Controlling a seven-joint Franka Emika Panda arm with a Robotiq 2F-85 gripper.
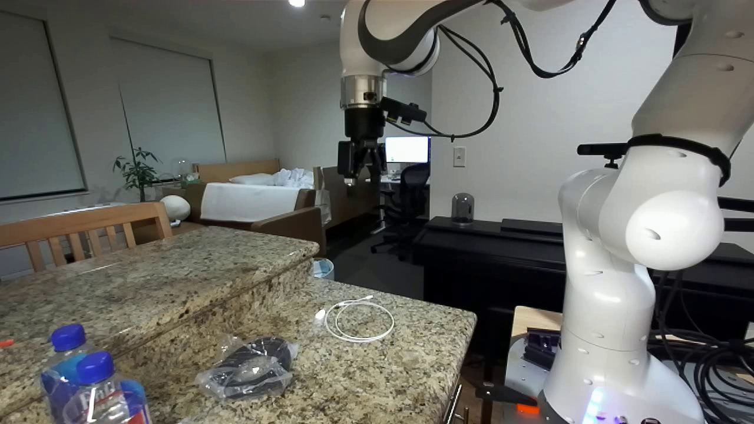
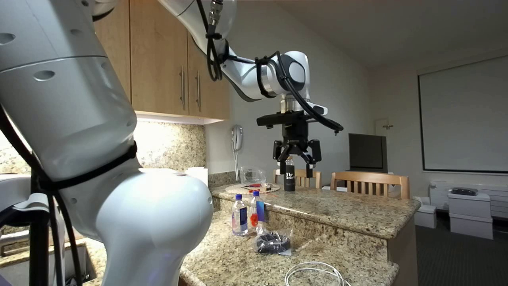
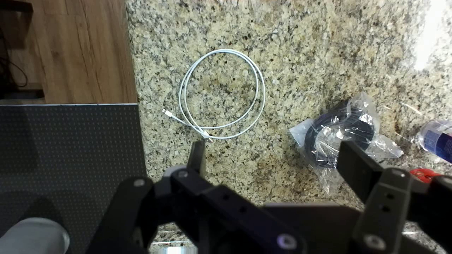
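My gripper hangs high above the granite counter, fingers pointing down. It is open, and in the wrist view the two fingers stand wide apart with countertop and part of a plastic-wrapped bundle showing between them. A white cable lies in a loose coil on the lower counter, its connector ends close together. Beside it sits a black coiled item in clear plastic wrap; exterior view 1 shows the same wrapped bundle nearer the camera than the white cable. Nothing touches the gripper.
Two clear bottles with blue caps stand past the wrapped bundle. The raised counter forms a step along one side, with a dark bottle on top. Bare granite surrounds the white cable; the counter's edge lies nearby.
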